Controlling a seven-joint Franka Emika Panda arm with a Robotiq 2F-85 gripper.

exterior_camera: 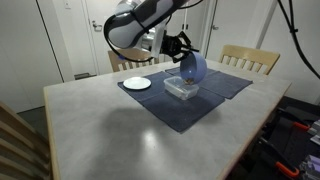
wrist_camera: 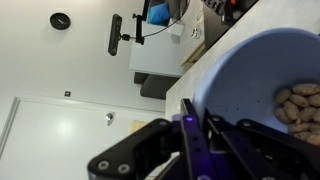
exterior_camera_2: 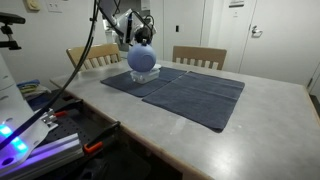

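A round blue dish [exterior_camera: 195, 67] is held steeply tilted, with my gripper [exterior_camera: 184, 53] shut on its upper rim. Below it, a clear plastic container [exterior_camera: 181, 90] stands on a dark mat, and the dish's lower edge is over or at it; whether they touch I cannot tell. Brown nuts [wrist_camera: 301, 103] lie on the dish's inner face at the right of the wrist view, where the dark fingers [wrist_camera: 216, 122] pinch the rim. From the other side, the back of the blue dish [exterior_camera_2: 141, 58] hides part of the clear container [exterior_camera_2: 147, 75].
A white plate [exterior_camera: 137, 84] rests left of the container. Dark mats [exterior_camera_2: 200, 97] cover part of the table, whose near side [exterior_camera: 100, 135] is bare. Wooden chairs [exterior_camera_2: 199, 54] stand along the far edge.
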